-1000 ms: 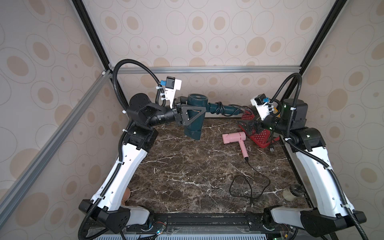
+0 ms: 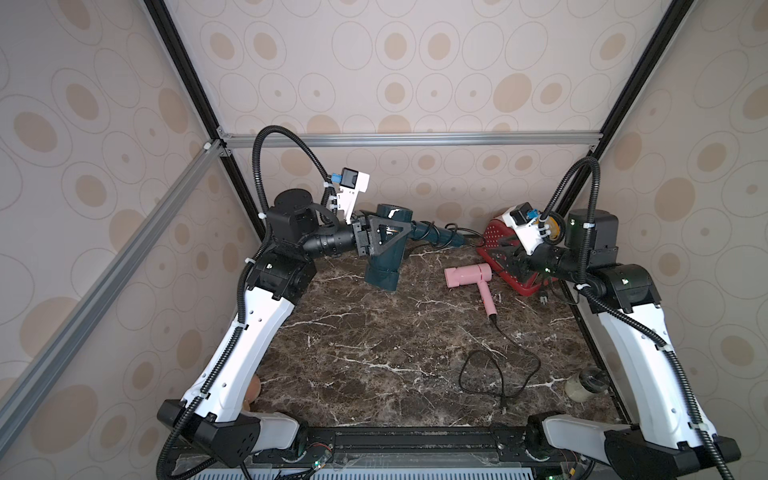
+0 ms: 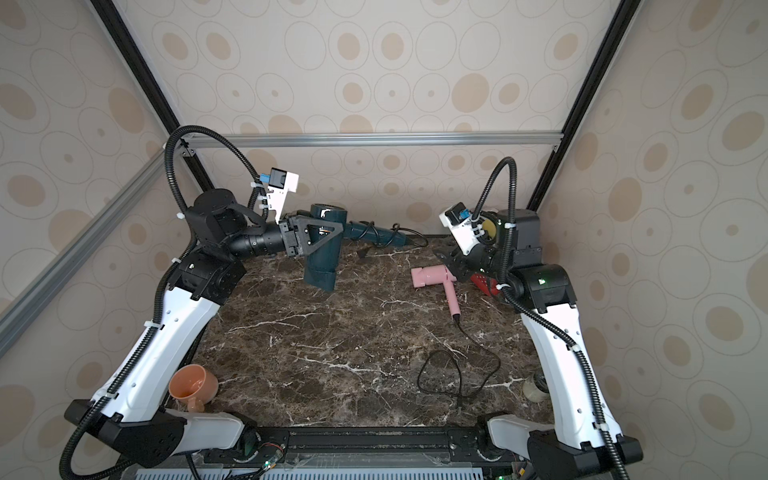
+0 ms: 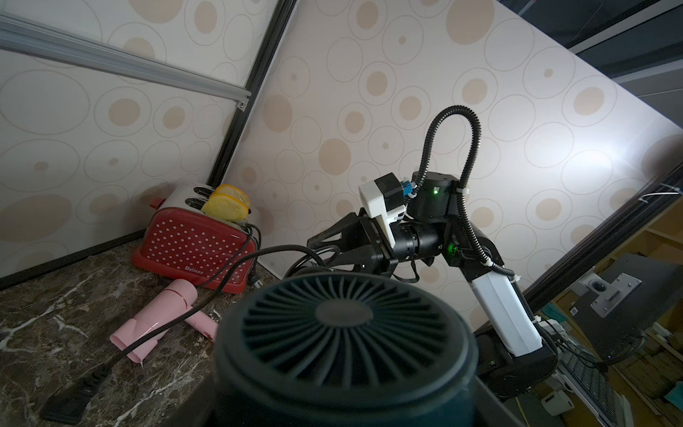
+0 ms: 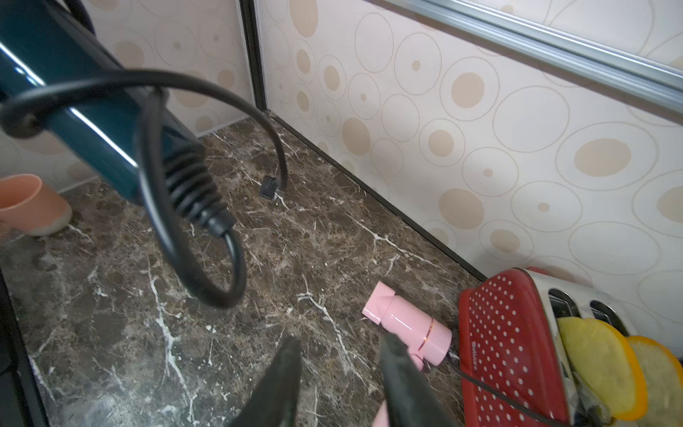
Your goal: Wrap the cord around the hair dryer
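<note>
The teal hair dryer [image 2: 385,264] is held in the air by my left gripper [image 2: 382,234], shut on its barrel, with the handle pointing right. Black cord [image 2: 446,240] loops loosely round that handle [image 3: 384,237], a plug [image 5: 269,187] dangling in the right wrist view. In the left wrist view the dryer's grille [image 4: 343,320] fills the bottom. My right gripper is right of the handle's end, apart from it; its fingers are blurred in its wrist view and stand apart with nothing seen between them.
A pink hair dryer [image 2: 468,274] with cord lies on the marble table [image 2: 368,336]. A red toaster [image 4: 185,249] stands at the back right, a peach mug [image 3: 193,388] front left, a jar [image 2: 586,384] front right. The table's middle is clear.
My left gripper has lowered and tipped slightly with the teal dryer. The right arm has shifted a little to the right and down, and the loops at the handle's end hang differently.
</note>
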